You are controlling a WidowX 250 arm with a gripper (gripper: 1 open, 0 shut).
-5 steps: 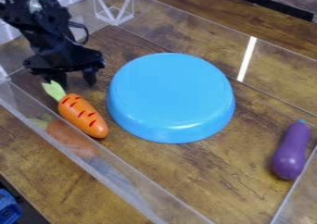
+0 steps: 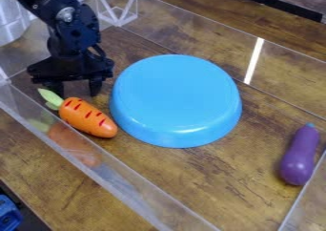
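Observation:
The dark robot gripper (image 2: 71, 80) hangs low at the upper left, just above and behind the green top of an orange toy carrot (image 2: 84, 115). The carrot lies on the wooden floor, angled toward the lower right. Whether the fingers are open or shut is hard to make out in the dark shape. A blue upturned round dish (image 2: 176, 96) sits right of the carrot, and a purple toy eggplant (image 2: 299, 155) lies at the right.
Clear plastic walls border the area along the left, bottom and right. Bare wood (image 2: 211, 182) is free below the dish. A small blue object (image 2: 7, 215) shows outside at the bottom left.
The arm has shifted slightly to the right over the last second and its shape has turned a little. The dish and eggplant look nearly unchanged, but the carrot has turned a little.

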